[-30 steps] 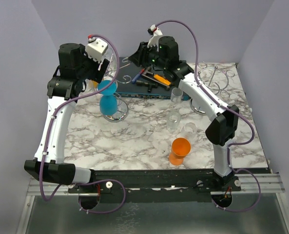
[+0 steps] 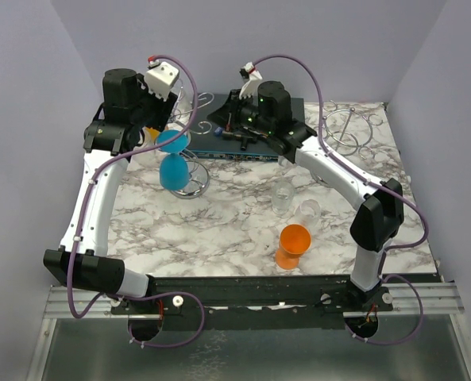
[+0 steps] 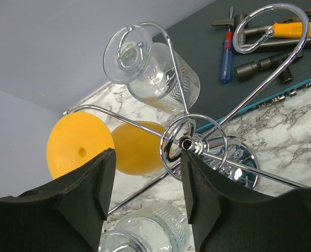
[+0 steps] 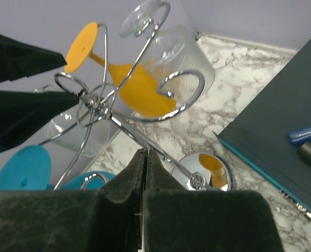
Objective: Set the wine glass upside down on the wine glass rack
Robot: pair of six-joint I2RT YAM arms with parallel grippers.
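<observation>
The wire glass rack (image 3: 239, 168) carries a yellow glass (image 3: 79, 144), clear glasses (image 3: 165, 79) and a blue glass (image 4: 21, 169). My left gripper is over the rack, its fingertips apart beside a yellow glass; whether anything is between them I cannot tell. My right gripper is just right of the rack in the top view, fingertips together in the right wrist view, with no glass visible between them. Left fingers (image 4: 24, 58) show near the rack's hub.
A dark mat (image 4: 281, 105) with tools lies behind. An orange cup (image 2: 292, 246) and clear glasses (image 2: 283, 197) stand at front right. A second rack (image 2: 348, 127) stands at back right. The front middle of the table is clear.
My right gripper has moved lower in the top view, toward the front, now covering more of the tools. The left arm shifted slightly right earlier and has since stayed almost still.
</observation>
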